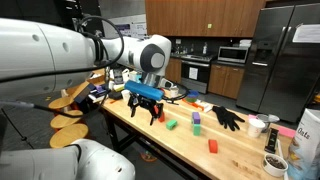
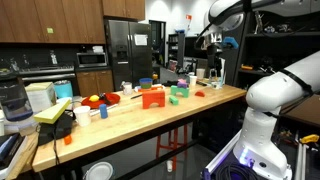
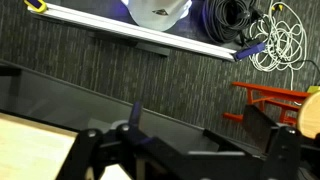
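Observation:
My gripper [image 1: 144, 116] hangs over the near-left edge of the wooden table in exterior view 1, fingers pointing down. Exterior view 2 shows the gripper [image 2: 212, 72] raised at the table's far right end. In the wrist view, the fingers of the gripper stand wide apart, open, with dark floor, the white robot base, cables and a red stool beyond them. Closest on the table are a green block [image 1: 171, 125], a purple-and-green box [image 1: 196, 122] and a red block [image 1: 213, 146]. None of them is between the fingers.
Black gloves [image 1: 225, 118], a white bowl [image 1: 256, 127] and a white tub [image 1: 305, 138] lie farther right. A red box [image 2: 153, 99] and blue cup [image 2: 103, 111] stand along the table [image 2: 130, 118]. On the floor are a red stool [image 3: 270, 97] and cables [image 3: 285, 40].

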